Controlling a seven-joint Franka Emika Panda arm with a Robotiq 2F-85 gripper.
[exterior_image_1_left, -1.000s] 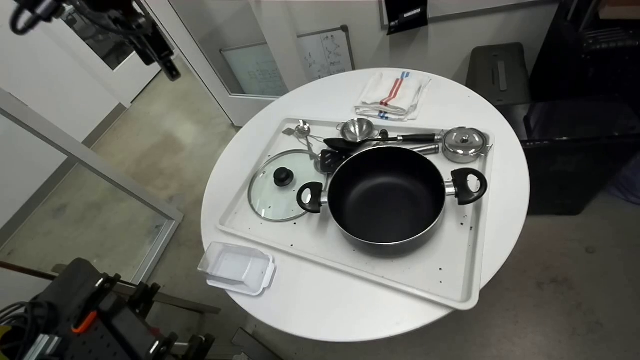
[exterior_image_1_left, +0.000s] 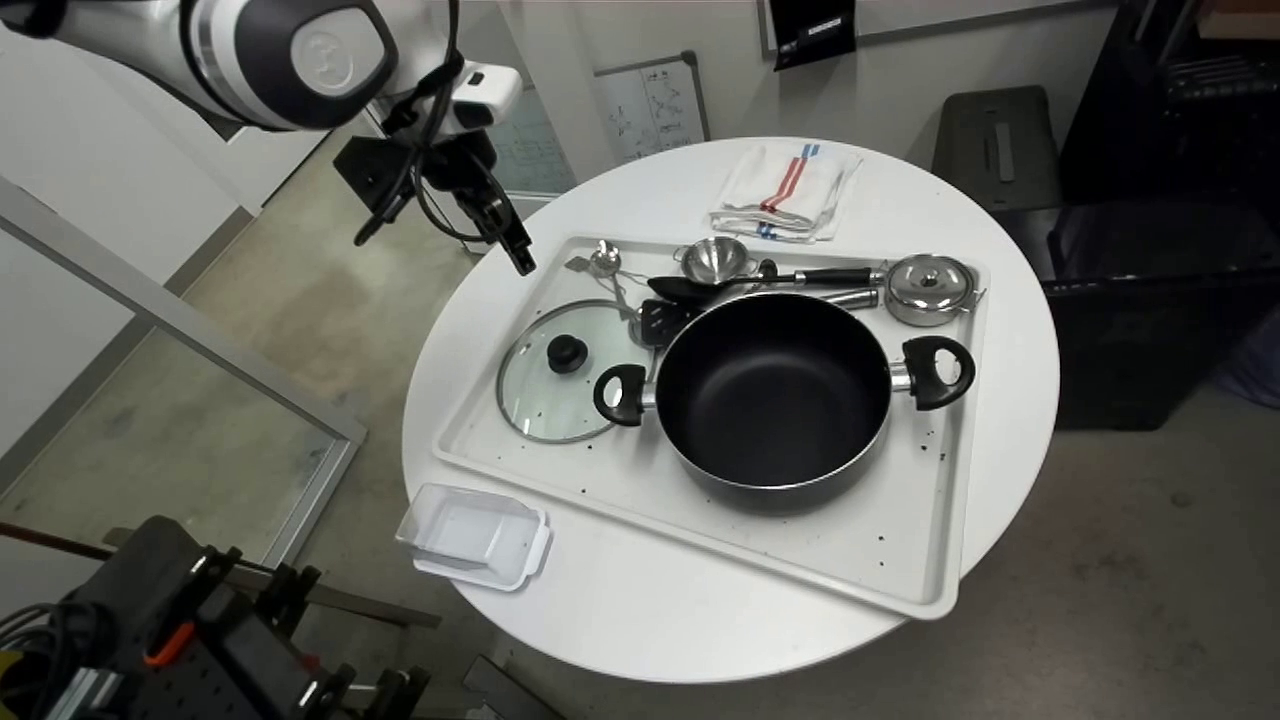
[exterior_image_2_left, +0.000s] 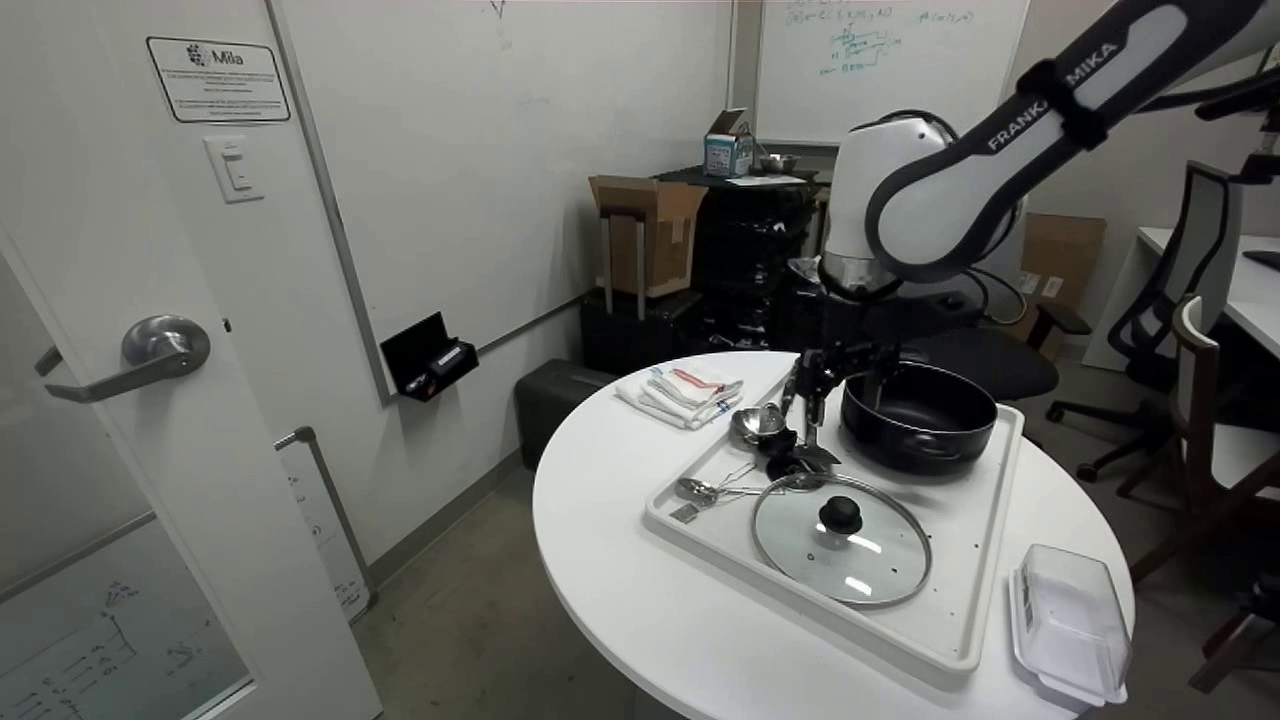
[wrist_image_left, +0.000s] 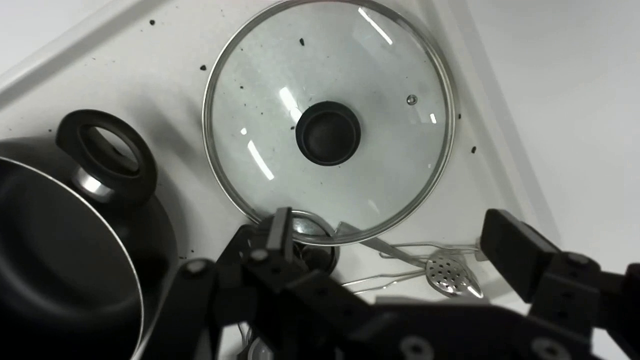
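My gripper is open, its two fingers spread wide with nothing between them. In the wrist view the glass lid (wrist_image_left: 366, 72) lies beyond the fingertips, its round black knob (wrist_image_left: 328, 133) facing up. From the first exterior view, the gripper (exterior_image_1_left: 525, 266) hangs above the back left of the table, apart from everything on it. The lid rests flat on the white tray (exterior_image_1_left: 672, 504), left of the black two-handled pot (exterior_image_1_left: 780, 396). That pot stands uncovered and looks empty.
Utensils, including a black spatula (exterior_image_1_left: 662, 322), a slotted spoon (wrist_image_left: 448, 273) and a small colander (exterior_image_1_left: 715, 259), crowd the tray behind the pot. A small lidded steel pot (exterior_image_1_left: 929, 288) sits back right. A folded towel (exterior_image_1_left: 786, 192) and clear plastic container (exterior_image_1_left: 477, 536) lie outside the tray.
My arm has come in from the upper left, bringing the gripper right and down toward the table's back left edge. The objects on the table have stayed in place.
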